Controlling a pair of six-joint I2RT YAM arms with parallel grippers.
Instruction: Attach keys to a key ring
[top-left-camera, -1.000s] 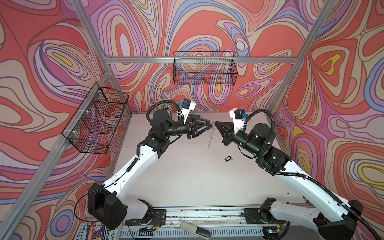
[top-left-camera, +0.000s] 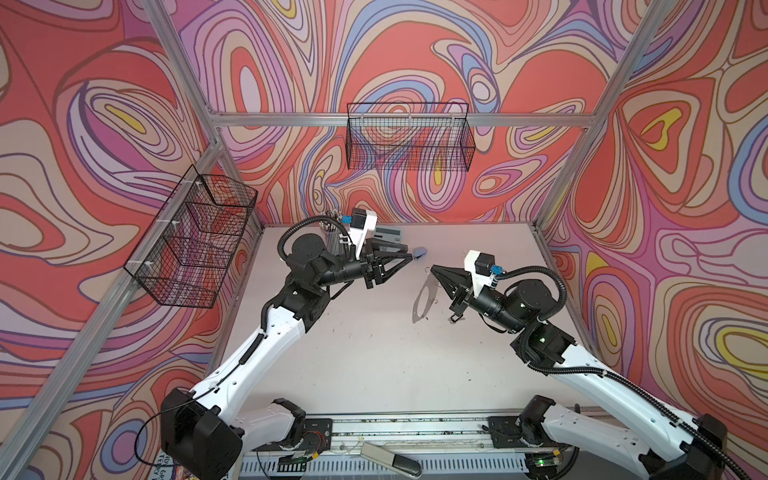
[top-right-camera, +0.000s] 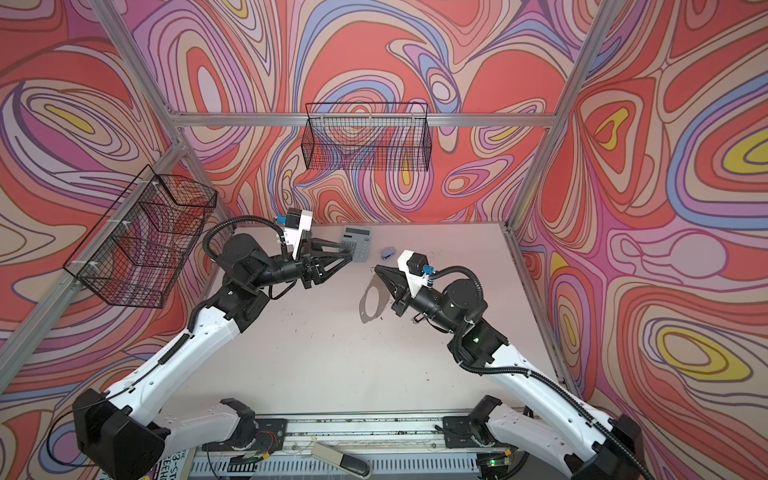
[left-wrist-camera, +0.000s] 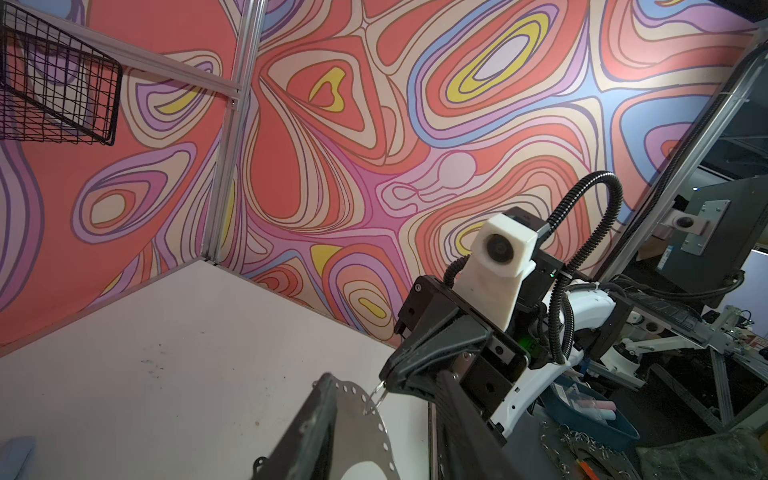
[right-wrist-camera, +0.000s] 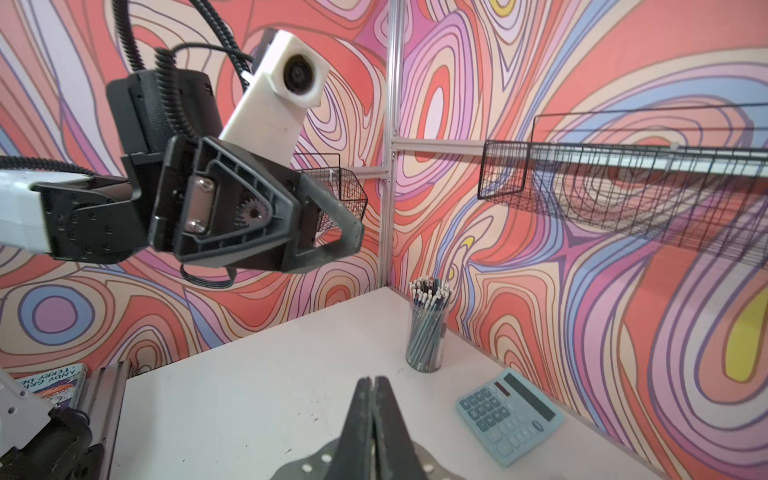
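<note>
A flat grey plate (top-left-camera: 425, 301) with small holes along its edge hangs below my right gripper (top-left-camera: 433, 270). In the left wrist view a thin silver link (left-wrist-camera: 376, 395) joins the plate (left-wrist-camera: 352, 428) to the right fingertips, which are shut on it. The right wrist view shows those fingers (right-wrist-camera: 358, 424) pressed together, with the plate's edge (right-wrist-camera: 308, 462) beneath. My left gripper (top-right-camera: 349, 253) stands open to the left, apart from the plate, with nothing between its fingers. Partly hidden below the right gripper, a small dark key fob (top-left-camera: 456, 317) lies on the table.
A calculator (right-wrist-camera: 509, 415) and a cup of pencils (right-wrist-camera: 428, 324) stand at the back. A small blue object (top-right-camera: 388, 253) lies behind the plate. Wire baskets (top-left-camera: 409, 144) hang on the frame above. The white tabletop (top-left-camera: 352, 352) is clear in front.
My left gripper has drawn back to the left, away from the right one. The right gripper has come down and toward the front, and the plate has turned from edge-on to show its face.
</note>
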